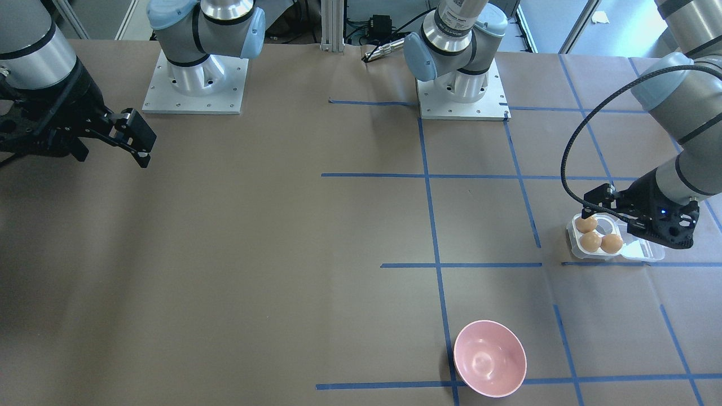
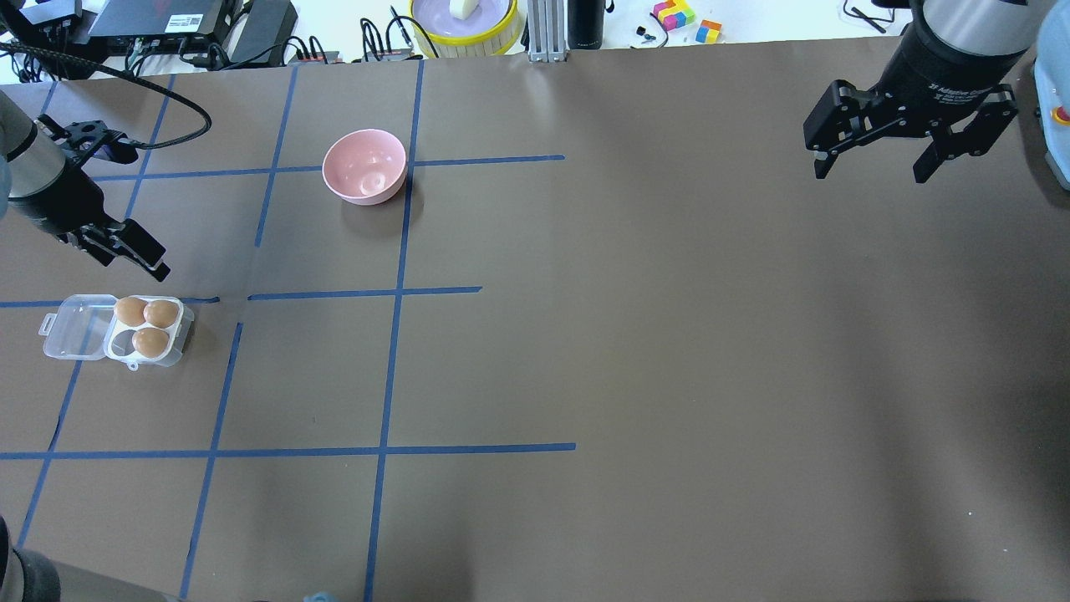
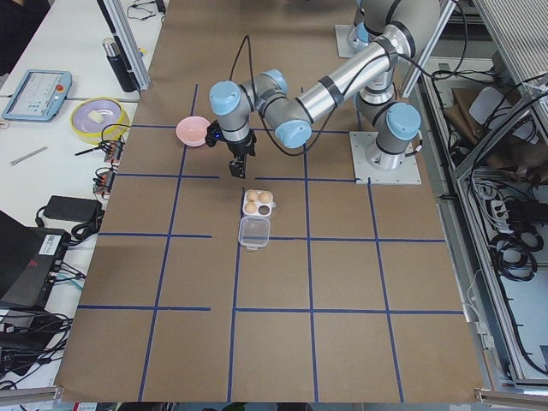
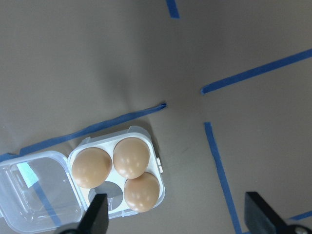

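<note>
An open clear egg box (image 2: 94, 326) holds three brown eggs (image 4: 130, 157) and one empty cup, its lid folded out flat beside it. In the front view my gripper (image 1: 636, 223) hangs over the box, partly in front of it; in the wrist view the box lies below, with my two fingertips (image 4: 259, 212) at the bottom edge, widely apart, nothing between them. A pink bowl (image 1: 489, 357) sits empty on the table, apart from the box.
Blue tape lines grid the table (image 1: 271, 270). Another black gripper (image 2: 908, 125) hangs at the opposite side, and other arms stand on white base plates (image 1: 193, 101). The wide middle of the table is clear.
</note>
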